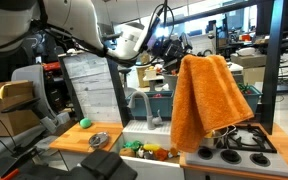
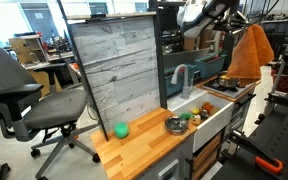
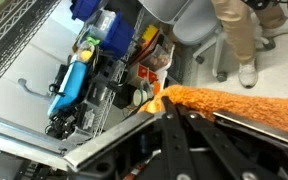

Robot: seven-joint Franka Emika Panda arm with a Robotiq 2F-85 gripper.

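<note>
An orange towel (image 1: 206, 98) hangs high over the counter, spread wide, with my gripper (image 1: 187, 57) shut on its upper edge. In exterior view 2 the towel (image 2: 248, 55) shows at the far right, beneath the arm. Orange cloth (image 3: 254, 106) lies across the fingertips in the wrist view, coming out between the dark fingers. From exterior view 1 the towel covers most of the pot, leaving only a bit near its handle visible.
A stove (image 1: 234, 157) with dark burners sits under the towel's right side. Left of it are the sink with its faucet (image 1: 144, 100) and colourful items (image 1: 149, 151) in its basin. A metal bowl (image 2: 176, 125) and a green ball (image 2: 121, 130) rest on the wooden counter (image 2: 134, 158).
</note>
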